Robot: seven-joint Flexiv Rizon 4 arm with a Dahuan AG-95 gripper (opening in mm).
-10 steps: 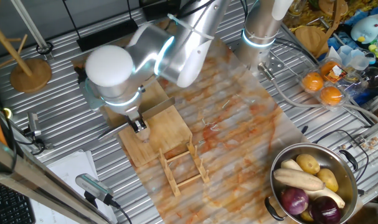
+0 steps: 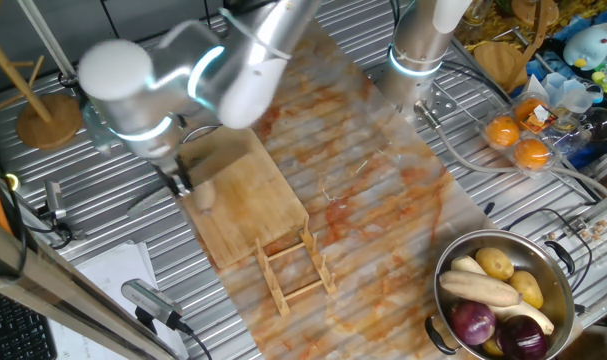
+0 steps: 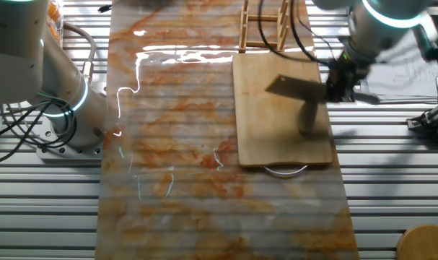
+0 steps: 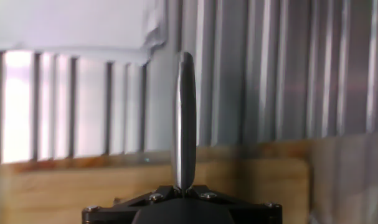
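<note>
My gripper [image 3: 340, 81] is shut on a knife [image 3: 294, 88] held crosswise above the wooden cutting board [image 3: 280, 141]. A broad blade reaches inward over the board, while the narrow end points out past the board's edge over the slatted table. In the wrist view, a long grey metal part of the knife [image 4: 185, 118] stands up from between the fingers. Exterior view 1 shows my gripper [image 2: 180, 182] over the board's left edge, blurred. Beneath it is a rounded brownish shape, either an object or a shadow; I cannot tell which.
A small wooden rack [image 2: 295, 270] stands against the board's near end. At lower right is a steel pot [image 2: 451, 325] of potatoes, purple onions and long pale vegetables. Oranges [image 2: 531, 153] in clear packaging lie farther back. The marbled mat [image 2: 383, 240] is mostly bare.
Over the last second my gripper and the knife have moved left and slightly toward the back, from over the board to its left edge. Board, rack and pot have stayed put.
</note>
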